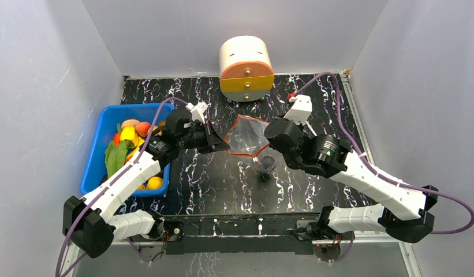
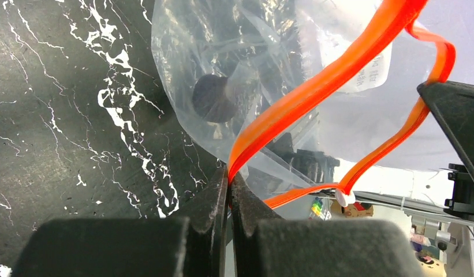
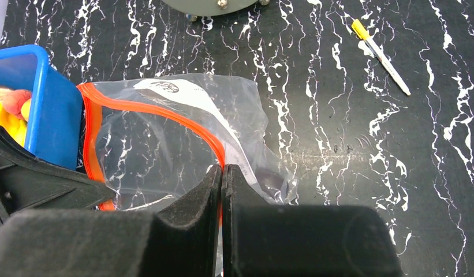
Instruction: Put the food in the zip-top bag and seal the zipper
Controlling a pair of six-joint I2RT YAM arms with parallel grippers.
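Observation:
Between my two arms hangs a clear zip top bag (image 1: 247, 137), its orange-edged mouth spread wide. My left gripper is shut on one side of the orange rim. On the opposite side of the mouth, my right gripper is shut on the rim too. A white slider (image 2: 344, 198) sits on the orange zipper (image 2: 373, 158). Within the bag, a dark round piece of food shows through the plastic. Food, including a green leafy piece (image 1: 116, 158) and a yellow one (image 1: 129, 134), lies in the blue bin (image 1: 91, 151).
A rounded cabinet with drawers (image 1: 246, 69) stands at the back. On the table lies a marker with a yellow cap (image 3: 381, 57). The black marbled table (image 1: 217, 196) is clear in front of the bag.

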